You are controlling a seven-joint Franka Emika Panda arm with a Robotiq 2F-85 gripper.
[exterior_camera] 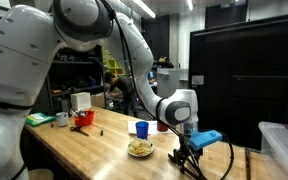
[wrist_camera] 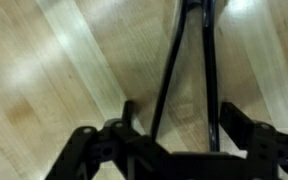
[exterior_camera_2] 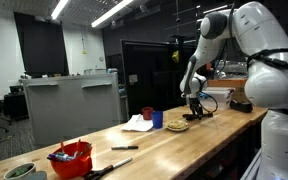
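Observation:
My gripper points down low over the wooden table, its fingers apart at the lower left and lower right of the wrist view. A thin black two-legged item [wrist_camera: 210, 80], perhaps tongs, runs between the fingers from the top edge; its legs spread toward the gripper. Bare wood shows between each finger and the item, so no grip on it is visible. In exterior view 1 the gripper [exterior_camera: 189, 160] is at the table's right part, among dark shapes that are hard to tell apart.
Left of the gripper stands a bowl [exterior_camera: 140, 147] with yellowish contents. Behind it are a blue cup [exterior_camera: 142, 129], a red container [exterior_camera_2: 148, 113] and a white cloth [exterior_camera_2: 137, 124]. A red basket [exterior_camera_2: 72, 160] and dark-handled tools [exterior_camera_2: 109, 168] lie at the far end. The table's middle is largely clear.

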